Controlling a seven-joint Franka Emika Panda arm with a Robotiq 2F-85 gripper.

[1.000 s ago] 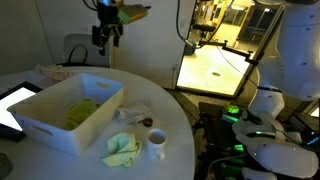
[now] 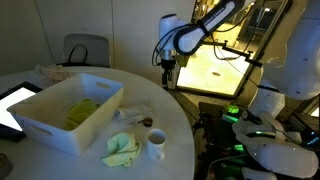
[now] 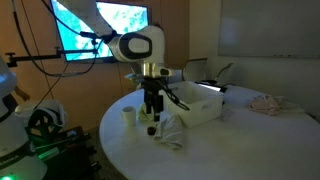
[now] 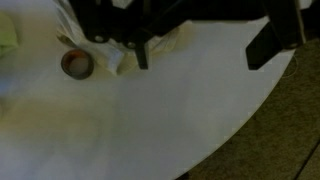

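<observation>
My gripper [image 2: 165, 78] hangs above the right far side of the white table, its fingers wide apart. Bare tabletop shows between the fingers in the wrist view, with one finger [image 4: 264, 48] near the table's edge. A small dark ring, like a tape roll [image 4: 77, 64], lies left of the gripper there. Beside it is a pale crumpled cloth [image 2: 131, 113]. Nearer the front stand a white cup [image 2: 156, 145] and a light green cloth [image 2: 122, 151]. In the white box [image 2: 48, 133] rests a yellow-green cloth [image 2: 83, 112].
A pinkish crumpled cloth [image 3: 267, 104] lies on the table's far side, beyond the box. A dark chair [image 2: 84, 49] stands behind the table. Wide bare tabletop [image 3: 245, 145] shows on the right in the second exterior view.
My gripper has moved right, away from above the box's far end, and has come down lower. The objects on the table have stayed in place.
</observation>
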